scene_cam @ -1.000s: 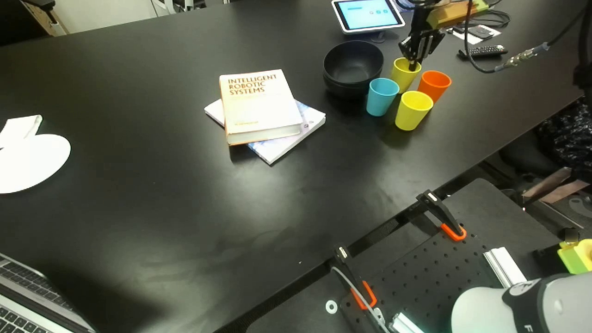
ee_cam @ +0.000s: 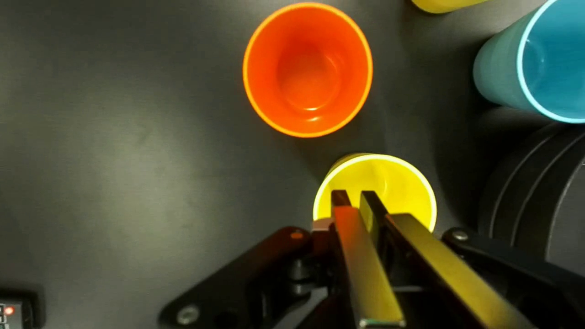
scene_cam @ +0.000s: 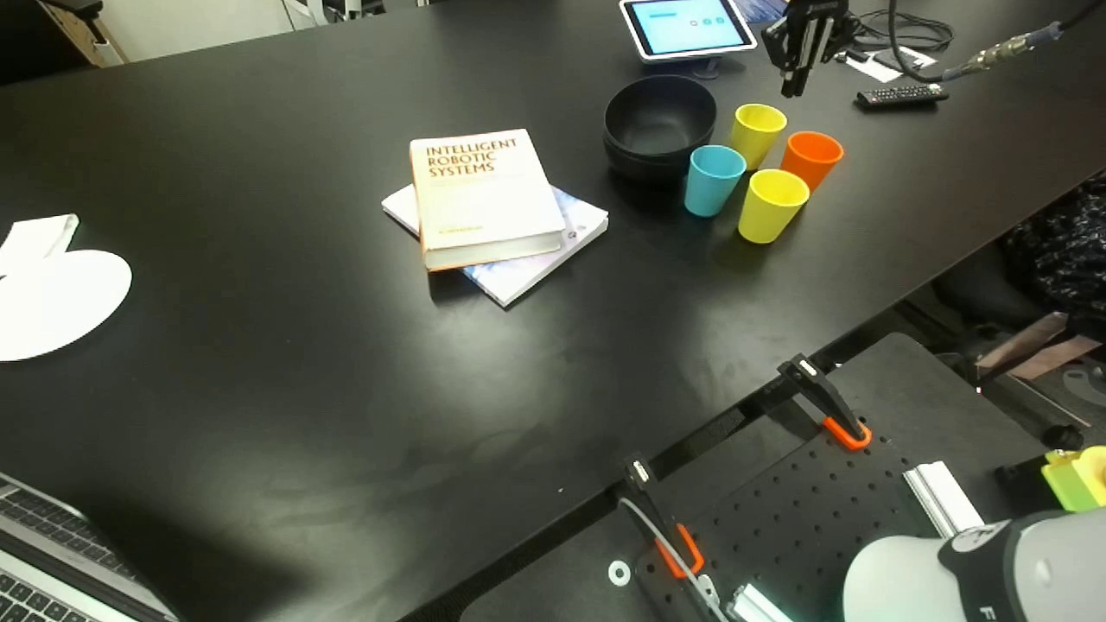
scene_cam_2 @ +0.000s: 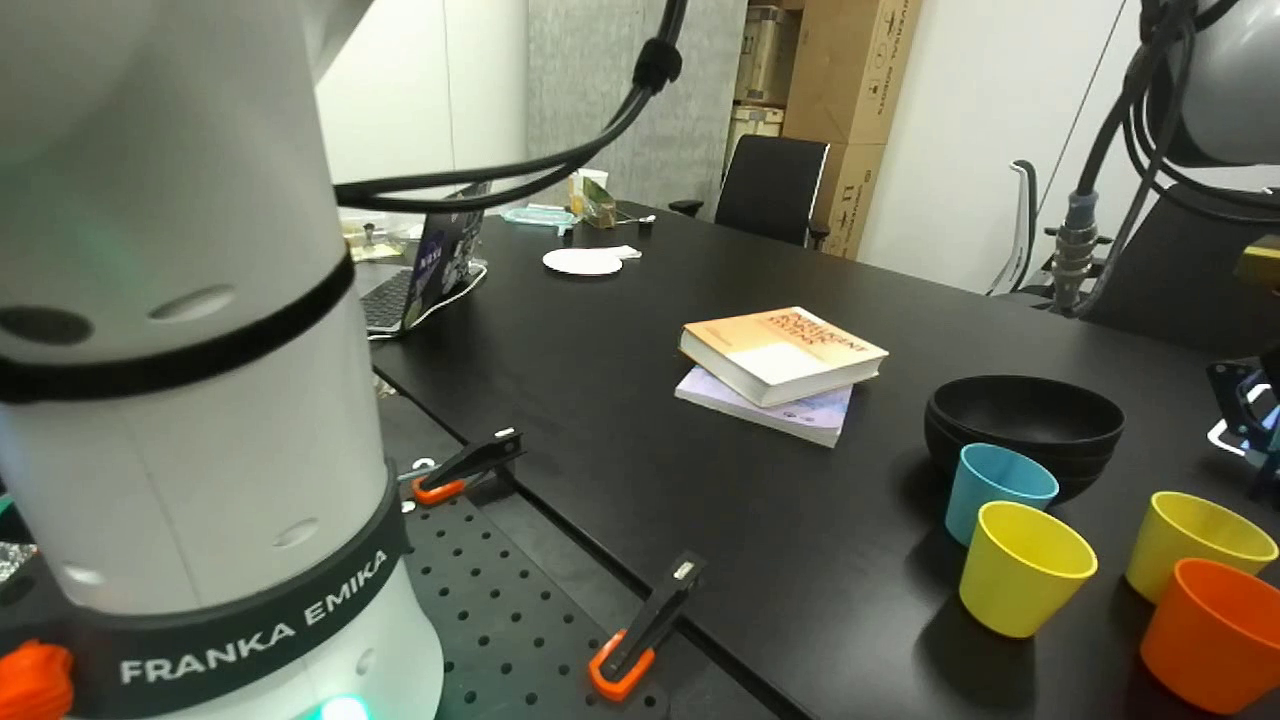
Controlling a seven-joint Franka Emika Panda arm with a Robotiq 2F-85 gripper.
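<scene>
High at the right in exterior view 1, my gripper (scene_cam: 794, 83) is shut and hangs above and just behind the far yellow cup (scene_cam: 757, 136), apart from it. The wrist view shows the two fingers (ee_cam: 340, 198) close together with a slim gap; no object can be made out between them. That yellow cup (ee_cam: 384, 183) stands upright beneath the fingertips. Near it are an orange cup (scene_cam: 811, 157), a second yellow cup (scene_cam: 772, 207) and a blue cup (scene_cam: 715, 181), all upright on the table. Exterior view 2 catches only a dark part at its right edge, perhaps of the gripper.
Black bowls (scene_cam: 659, 123), stacked, sit close beside the blue cup. Behind them is a tablet on a stand (scene_cam: 692, 29); a remote (scene_cam: 902, 95) lies right of the cups. Two stacked books (scene_cam: 487, 202) occupy mid-table. The table's left half has wide free room.
My gripper has risen from the far yellow cup, where its fingertips were at the rim, and moved slightly back. That cup has shifted very little, if at all; the other cups have not moved.
</scene>
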